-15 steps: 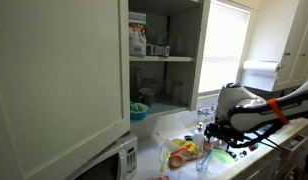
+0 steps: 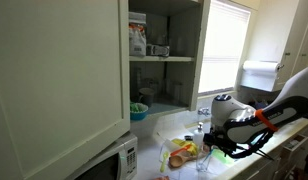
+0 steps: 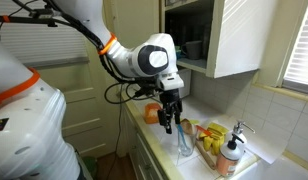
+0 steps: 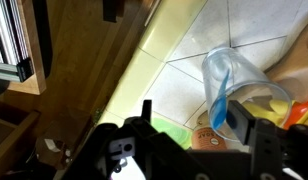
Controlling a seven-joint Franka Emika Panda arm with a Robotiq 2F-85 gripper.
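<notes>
A clear plastic cup (image 4: 256,75) with a slim blue item (image 4: 222,95) in it stands on the light counter (image 4: 184,92). My gripper is part open; one finger overlaps the cup in the wrist view and the other is to its left, over the counter edge. Whether either finger touches the cup cannot be told. In the second exterior view, the gripper (image 3: 173,122) points down just above the cup (image 3: 182,148). From the first exterior view, the cup (image 2: 203,161) shows faintly below the gripper.
Yellow and orange items (image 2: 180,153) lie beside the cup. A soap bottle (image 3: 230,155) stands near the sink side. Something green (image 4: 174,130) shows under the gripper. An orange object (image 3: 151,113) is behind the arm. The counter's front edge (image 4: 144,75) drops toward an open drawer.
The arm has shifted left and toward the cup in the first exterior view, and its gripper is now closer above it. The counter items look unmoved.
</notes>
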